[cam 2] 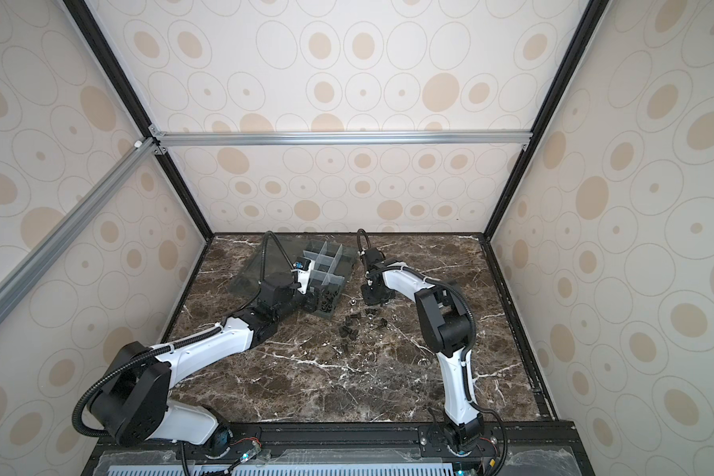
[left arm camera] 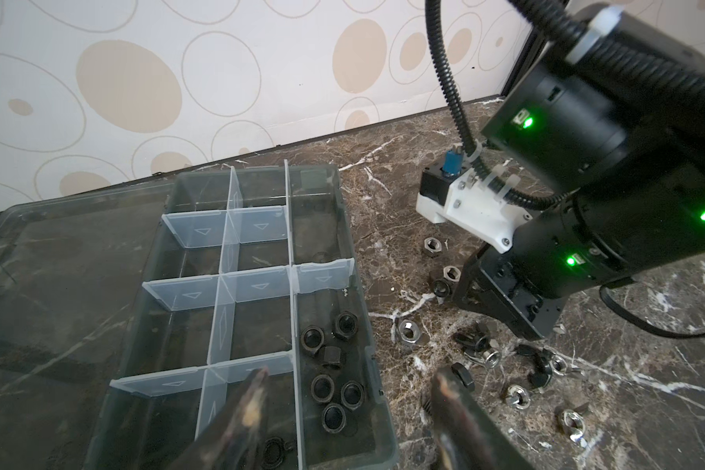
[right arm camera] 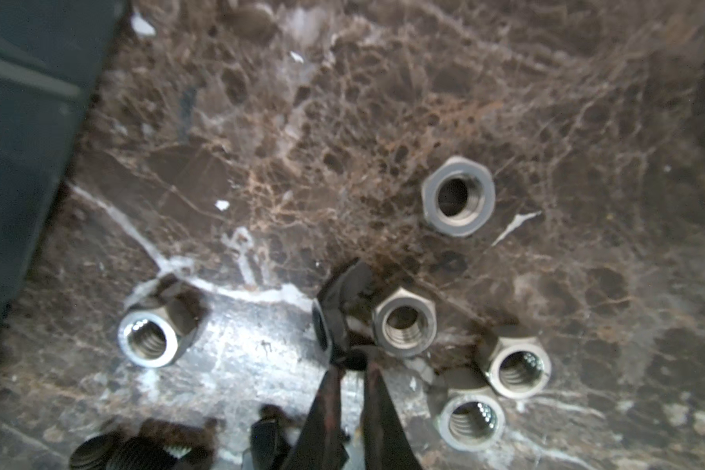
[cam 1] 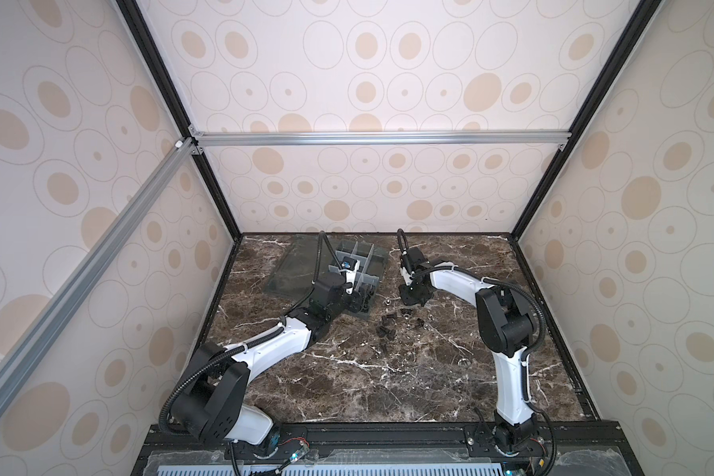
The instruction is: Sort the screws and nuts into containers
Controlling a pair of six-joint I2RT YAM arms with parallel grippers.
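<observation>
In the left wrist view my left gripper stands open over the near right side of the divided box (left arm camera: 380,407), nothing between its fingers. Several black nuts (left arm camera: 322,387) lie in the right-hand compartment below. In the right wrist view my right gripper points down at the table, its fingers a narrow gap apart. A black nut (right arm camera: 329,321) is just past the fingertips, and a small dark round end shows at the gap; whether it is gripped cannot be seen. A silver nut (right arm camera: 403,321) lies close on the right.
Several silver nuts lie around, one nut (right arm camera: 458,196) alone farther off and another nut (right arm camera: 150,337) at left. Dark screws (right arm camera: 141,452) sit near the bottom edge. The box's open lid (left arm camera: 62,258) spreads left; bare table lies toward the front.
</observation>
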